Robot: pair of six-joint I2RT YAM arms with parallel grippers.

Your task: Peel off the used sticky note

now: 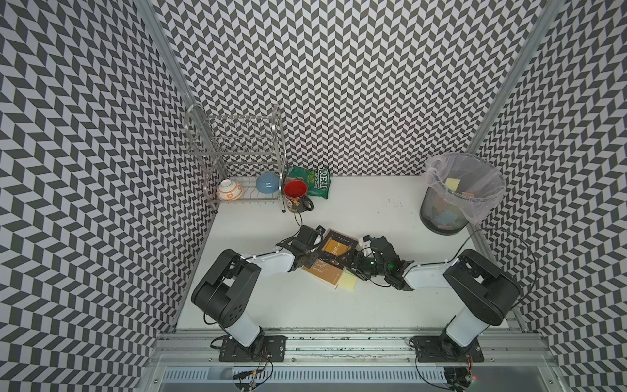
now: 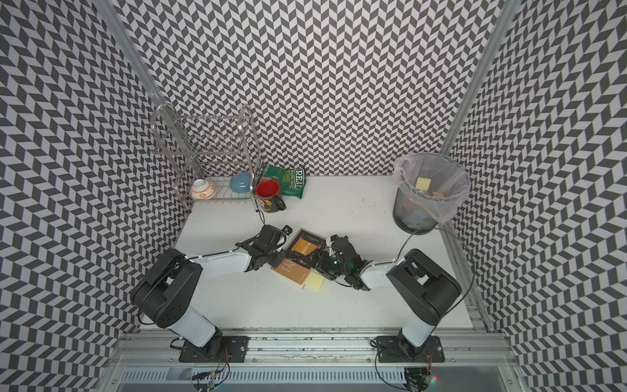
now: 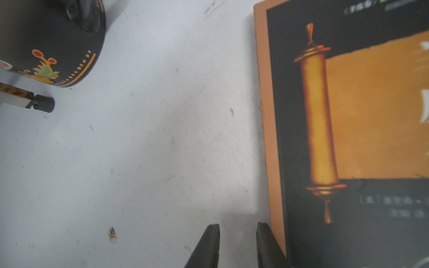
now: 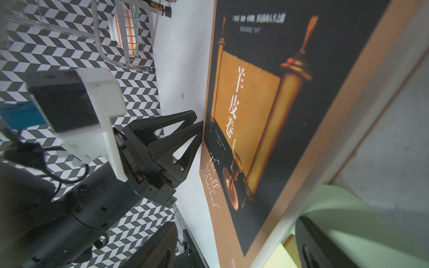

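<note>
A book with a black cover and orange scroll (image 1: 338, 247) lies mid-table, with yellow sticky notes (image 1: 346, 281) poking from its near right edge. My left gripper is low at the book's left edge; whether anything sits between its fingertips is not clear. My right gripper is at the book's right side, its fingers apart around the edge and pages, with a yellow note below; in the right wrist view a pale green curved sheet (image 4: 348, 214) lies beside that edge.
A dark mug (image 2: 267, 196) stands behind the book, beside a green bag (image 2: 292, 183) and a wire rack holding two bowls. A lined bin (image 2: 418, 215) with paper inside stands at the back right. The table's front is clear.
</note>
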